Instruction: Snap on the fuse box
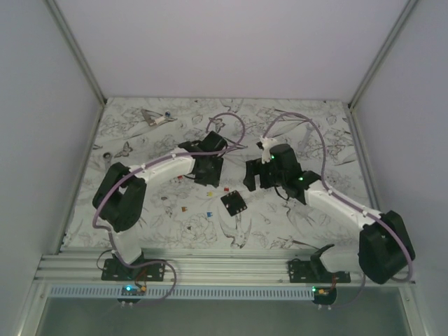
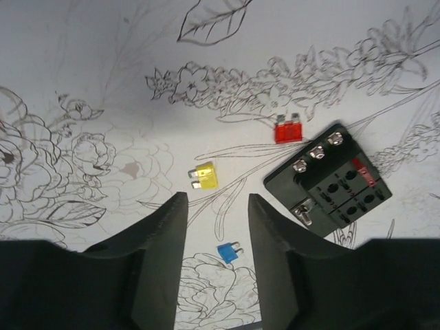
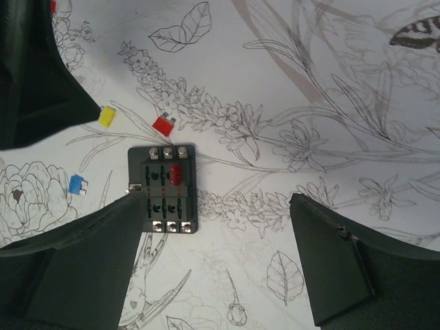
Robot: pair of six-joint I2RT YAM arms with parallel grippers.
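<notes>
The black fuse box [image 1: 234,203] [image 2: 328,180] [image 3: 162,188] lies on the patterned table, a red piece seated in it. Loose red [image 2: 289,132] [image 3: 163,124], yellow [image 2: 206,176] [image 3: 106,116] and blue [image 2: 228,251] [image 3: 77,184] fuses lie beside it. My left gripper [image 1: 208,182] hangs above the table up-left of the box, its fingers apart with nothing between them. My right gripper [image 1: 253,178] is open above and right of the box, holding nothing.
Small coloured pieces lie scattered on the left of the table [image 1: 126,224]. Free table surrounds the box in front and to the right. The two arms flank the box from either side.
</notes>
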